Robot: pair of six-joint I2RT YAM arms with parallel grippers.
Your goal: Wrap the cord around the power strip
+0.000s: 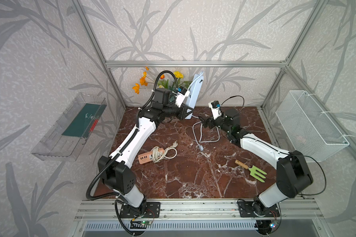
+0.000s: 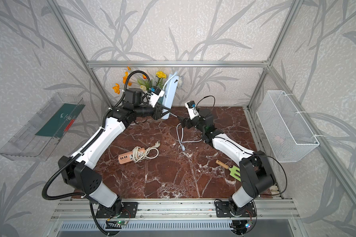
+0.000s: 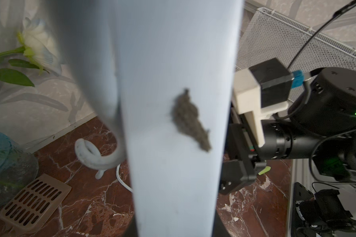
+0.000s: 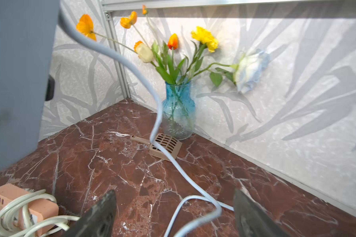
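A light-blue power strip (image 1: 194, 92) is held upright at the back middle by my left gripper (image 1: 187, 110), shut on it; it fills the middle of the left wrist view. Its cord (image 4: 158, 104) hangs along it and loops down onto the table, with the plug (image 1: 201, 147) lying in the middle. My right gripper (image 1: 204, 121) stands open just right of the strip's lower end, beside the hanging cord, which in the right wrist view runs down between its fingers without visible contact.
A pink strip with bundled cord (image 1: 146, 157) lies front left, a garden fork (image 1: 255, 173) front right. A glass vase (image 4: 178, 110) of flowers and a slotted scoop (image 4: 166, 146) are at the back. A wire basket hangs at the right side, a clear plastic box at the left.
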